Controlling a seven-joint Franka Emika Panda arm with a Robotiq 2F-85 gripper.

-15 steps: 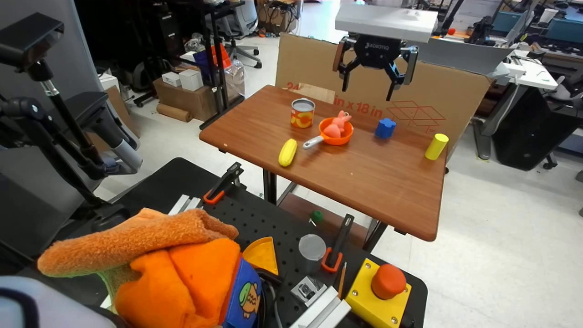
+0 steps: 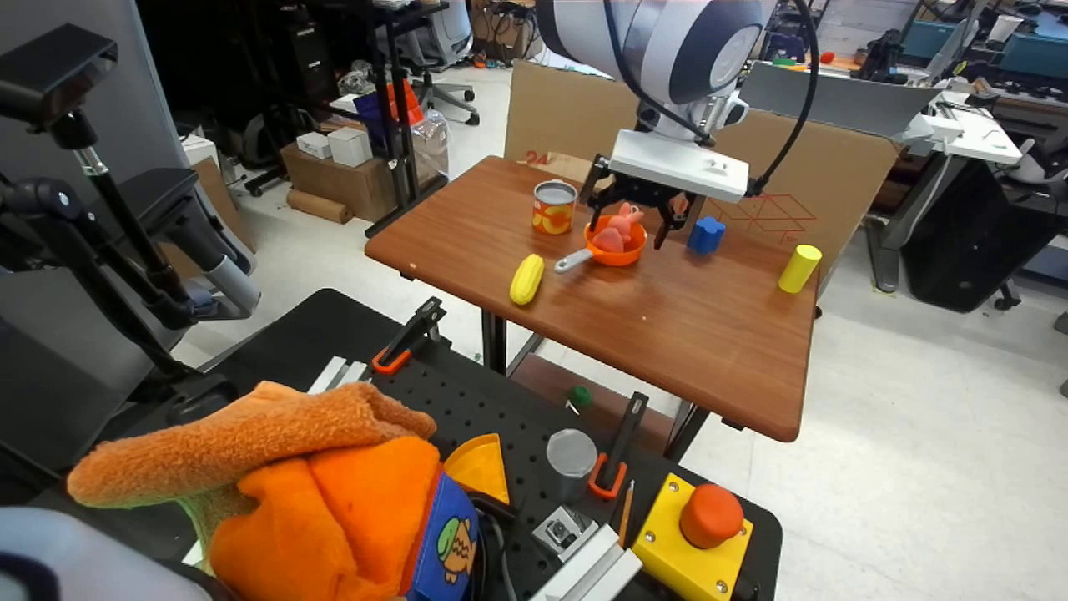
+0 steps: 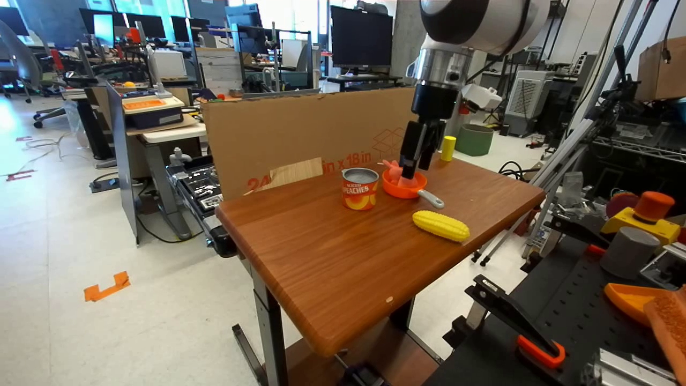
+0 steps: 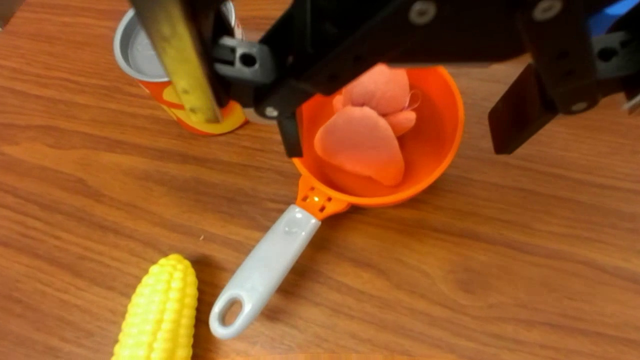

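An orange pan (image 4: 444,141) with a grey handle (image 4: 264,273) stands on the wooden table, and a soft pink toy (image 4: 360,144) lies inside it. My gripper is open above the pan. In the wrist view one of its fingers (image 4: 291,132) shows at the pan's left rim, the other beyond the right rim. Nothing is clamped between them. The gripper body hides the pan's far part and some of the toy in the wrist view.
A peach can (image 3: 360,188) stands close beside the pan. Yellow corn (image 4: 157,315) lies near the handle. A blue object (image 2: 706,235) and a yellow cylinder (image 2: 800,269) are farther right. The table's (image 2: 691,330) front right is clear.
The arm has come down from high above the table's back edge, so that the open gripper is now around the pan and toy. The objects on the table have not visibly moved.
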